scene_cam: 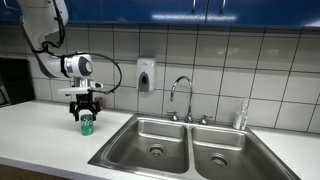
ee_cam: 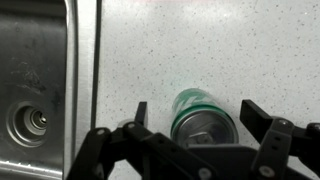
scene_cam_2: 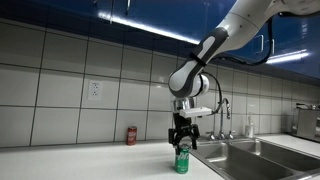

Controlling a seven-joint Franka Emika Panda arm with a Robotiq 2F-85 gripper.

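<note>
A green can (scene_cam: pixel 87 125) stands upright on the white counter, left of the sink. My gripper (scene_cam: pixel 85 115) points down right over it and is open. From above, in the wrist view, the silver top of the can (ee_cam: pixel 203 127) shows between the two spread fingers, with a gap visible on the left side. Exterior view 2 has the fingertips at the height of the can's upper part (scene_cam_2: pixel 182 155). Whether either finger touches the can cannot be told.
A double steel sink (scene_cam: pixel 165 148) with a tap (scene_cam: pixel 181 95) lies to the right. Behind, near the wall, stands a red can (scene_cam_2: pixel 131 135). A clear bottle (scene_cam: pixel 241 115) is beyond the sink. The counter's left part (scene_cam_2: pixel 60 160) is bare.
</note>
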